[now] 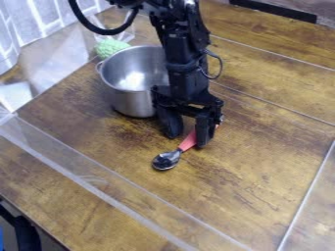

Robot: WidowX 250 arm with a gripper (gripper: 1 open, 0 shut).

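The black gripper (187, 125) is low over the wooden table, its fingers down around a spoon (167, 159) with a metal bowl end and a red handle. The handle runs up to the right beneath the fingers and is partly hidden by them. Whether the fingers grip it I cannot tell. A metal pot (128, 76) stands behind and left of the gripper, partly hidden by it.
A green knitted-looking item (112, 48) lies behind the pot at the back left. The wooden table (249, 186) is clear to the right and in front. Pale, clear edging runs along the left side.
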